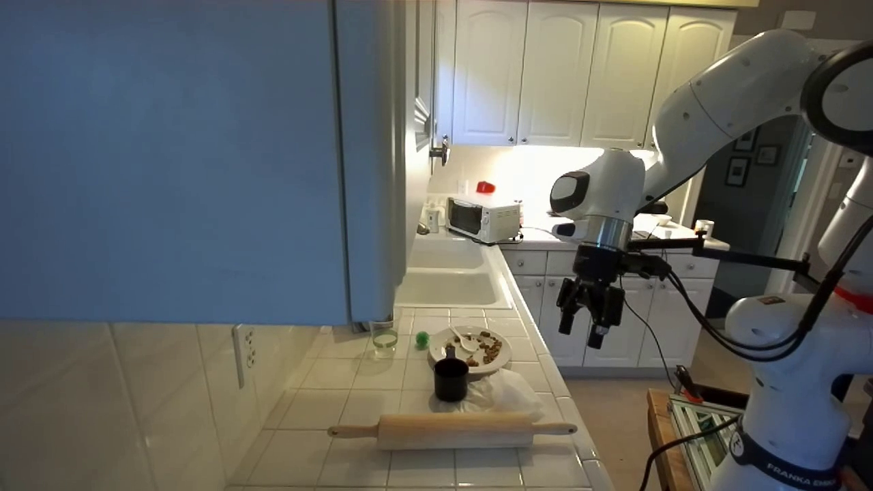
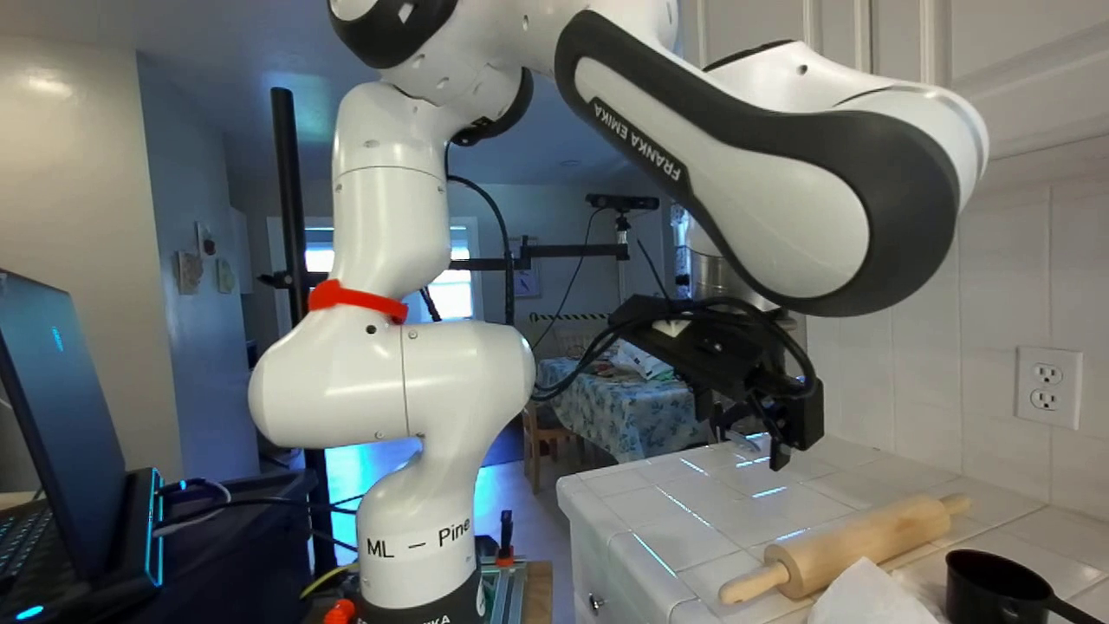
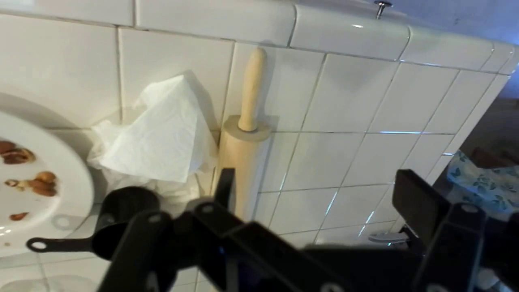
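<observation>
My gripper (image 1: 581, 331) hangs in the air to the right of the counter edge in exterior view 1, higher than the objects. In the wrist view its dark fingers (image 3: 419, 204) stand wide apart, open, with only tiles and part of a rolling pin between and beneath them. The wooden rolling pin (image 1: 458, 431) lies across the tiled counter. Beyond it are a crumpled white paper towel (image 3: 151, 136) and a black measuring cup (image 1: 451, 380) with a handle. A white plate (image 1: 500, 361) holds a white spoon (image 1: 466, 342) and scattered brown nuts (image 3: 43, 184).
Near the wall stand a clear glass (image 1: 384, 342) and a small green object (image 1: 422, 339). A blue-looking cabinet (image 1: 172, 164) overhangs the counter's left side. Farther back are the sink (image 1: 454, 288) and a toaster oven (image 1: 484, 219). Bare tiles (image 3: 335, 160) lie beside the rolling pin.
</observation>
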